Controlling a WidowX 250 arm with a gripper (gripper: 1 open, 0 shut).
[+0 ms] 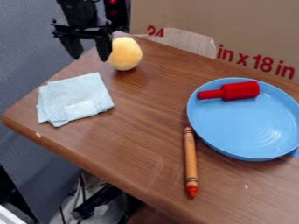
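Note:
My black gripper (89, 46) hangs at the upper left with its fingers apart, just left of a round yellow object (126, 54) on the table; one finger is beside or partly in front of it. A folded pale-blue cloth (73, 100) lies at the left. A red bottle-shaped object (239, 90) lies on a blue plate (243, 131) at the right. An orange crayon (191, 161) lies left of the plate.
A cardboard box (211, 26) with red print stands behind the wooden table (128, 157), with a clear plastic piece at the back edge. The table's centre is clear.

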